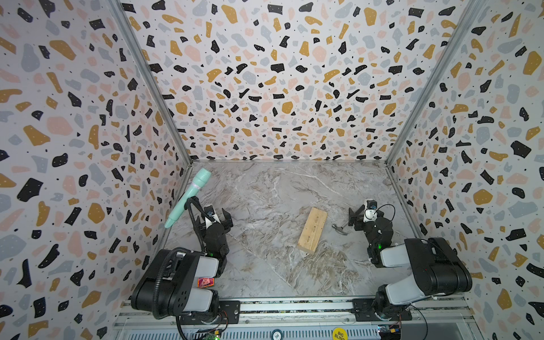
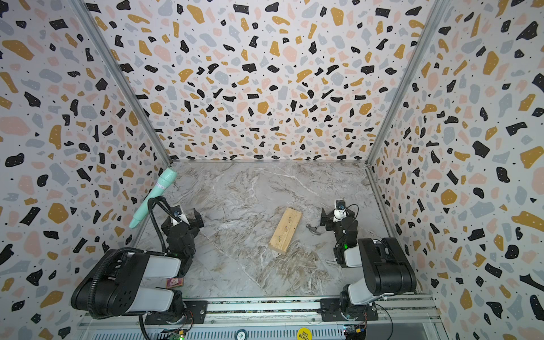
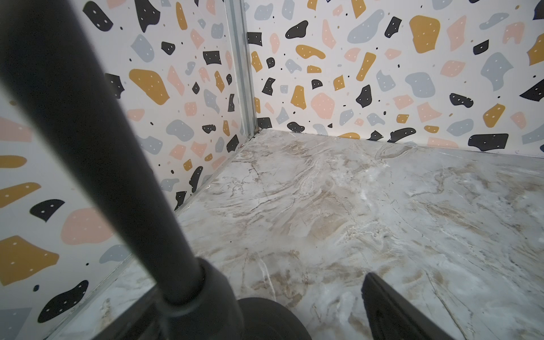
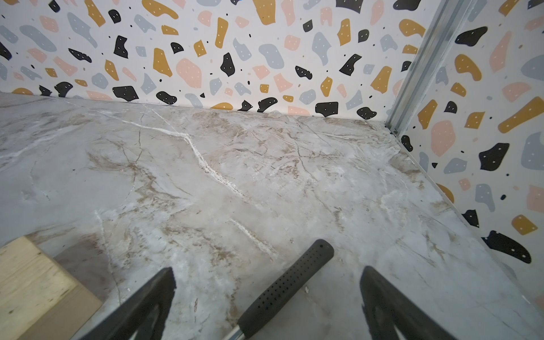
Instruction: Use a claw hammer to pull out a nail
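Observation:
A pale wooden block [image 1: 312,229] lies flat on the marbled table, small dark marks along its top; I cannot make out a nail clearly. Right of it lies a claw hammer, its metal head [image 1: 341,229] toward the block. In the right wrist view its black handle [image 4: 286,286] shows below and between the spread fingers of my right gripper. That gripper is open and grips nothing. My left gripper [image 1: 210,210] is open at the left of the table, far from block and hammer. One left finger [image 3: 391,306] shows in its wrist view.
A long pale teal object [image 1: 189,195] slants beside the left arm, seemingly raised; its support is unclear. A thick black tube [image 3: 124,147] blocks part of the left wrist view. A small red packet [image 1: 205,281] lies near the left base. The table's back is clear.

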